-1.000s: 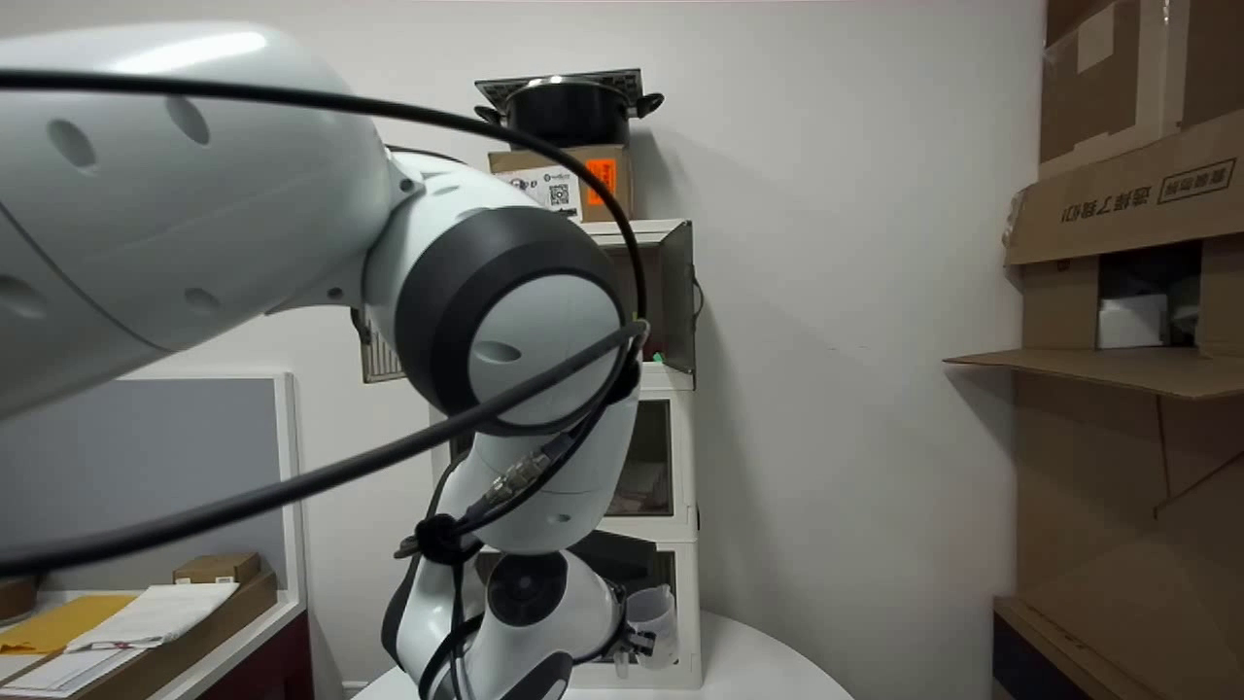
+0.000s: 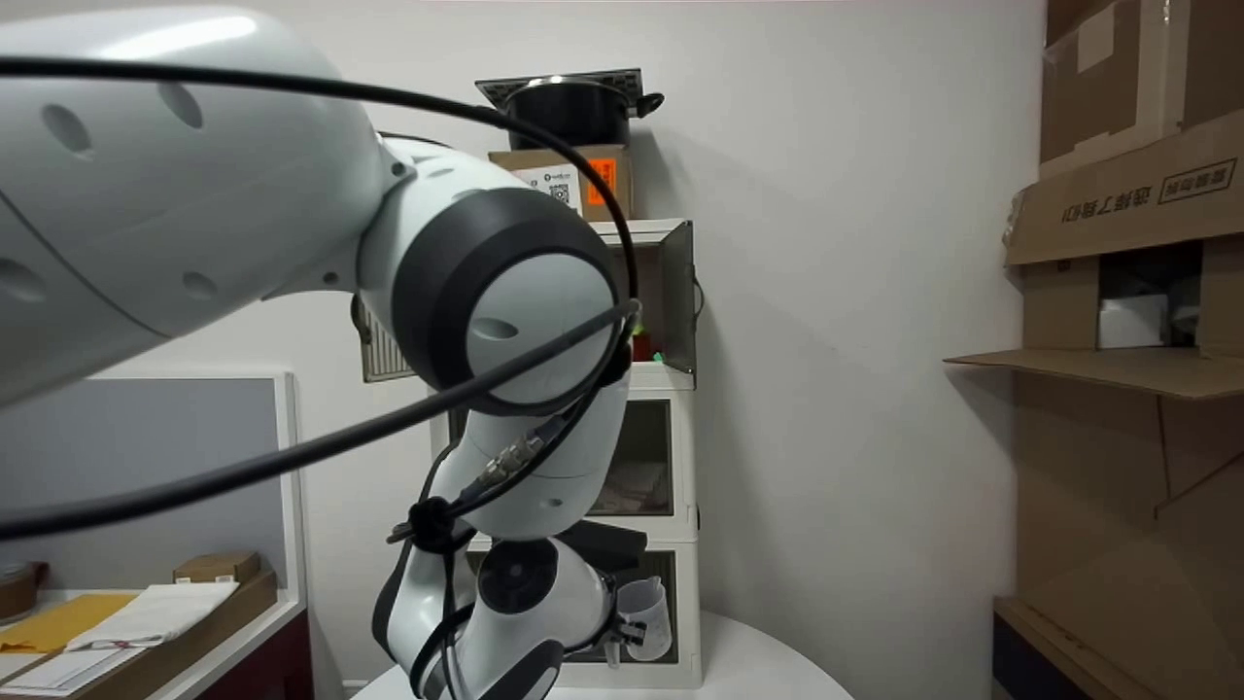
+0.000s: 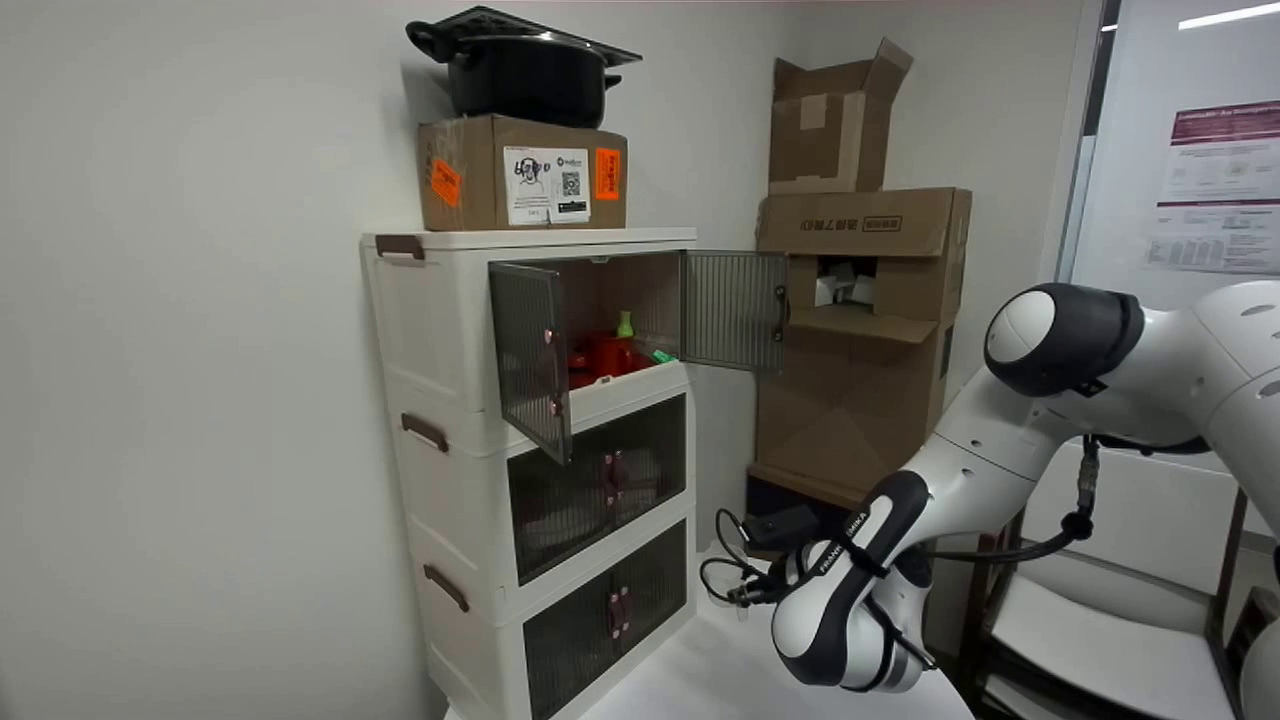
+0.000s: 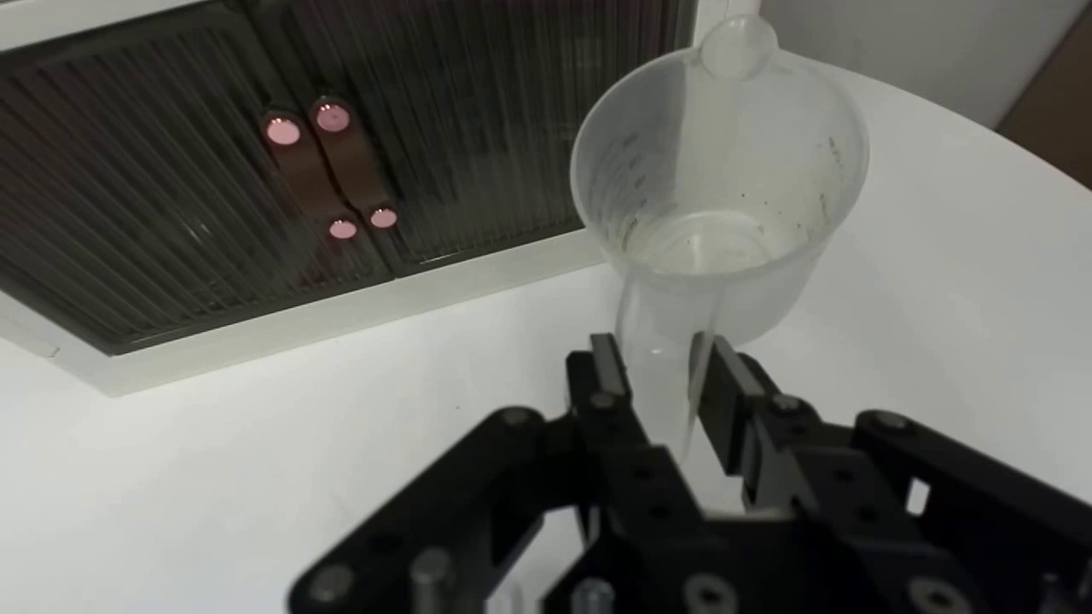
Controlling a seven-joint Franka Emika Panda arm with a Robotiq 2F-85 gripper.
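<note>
A clear plastic measuring cup (image 4: 809, 194) with a spout is in the wrist view, its open top facing the camera and some specks inside. My gripper is shut on its handle (image 4: 660, 404), one black finger on either side. In exterior view 1 the cup (image 2: 644, 618) hangs at the end of the gripper (image 2: 630, 634), in front of the cabinet's lowest section. Exterior view 2 hides the cup behind the arm.
The white cabinet (image 3: 480, 498) stands at the table's back, its top doors (image 3: 734, 310) open with red items (image 3: 606, 358) inside. Its lower doors (image 4: 153, 174) are shut. White table (image 4: 338, 491) around the cup is bare. Cardboard boxes (image 3: 858, 408) stand behind.
The arm has risen slightly and shifted a little left in exterior view 1. The cup has moved up with the gripper, still held.
</note>
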